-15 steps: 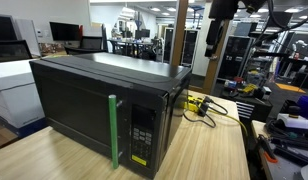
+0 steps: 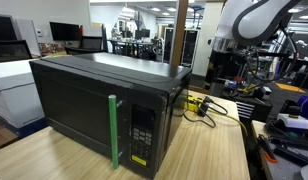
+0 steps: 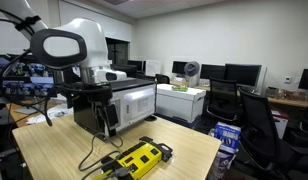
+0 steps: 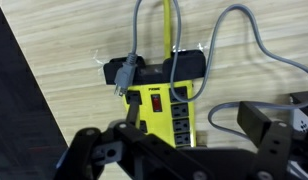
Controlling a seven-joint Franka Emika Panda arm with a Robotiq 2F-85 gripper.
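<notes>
A yellow power strip (image 4: 166, 115) with black ends lies on the wooden table in the wrist view. A grey cord's plug (image 4: 124, 76) rests at its upper left end, and the cord loops over and beside the strip. My gripper is above the strip, its fingers spread to either side with nothing held between them. In exterior view 2 the yellow power strip (image 3: 142, 160) is at the front of the table, with the gripper (image 3: 112, 118) above and to its left. Exterior view 1 shows the strip (image 2: 197, 103) partly hidden behind the microwave.
A black microwave (image 2: 89, 100) with a green handle strip (image 2: 113, 130) takes up much of the table. Bare table (image 3: 199, 145) extends to the right of the strip in exterior view 2. Office chairs (image 3: 264, 130) stand beyond it.
The arm and gripper have come down in exterior view 1, from high above the table to lower beside the microwave's far end. The microwave, strip and cord look unmoved.
</notes>
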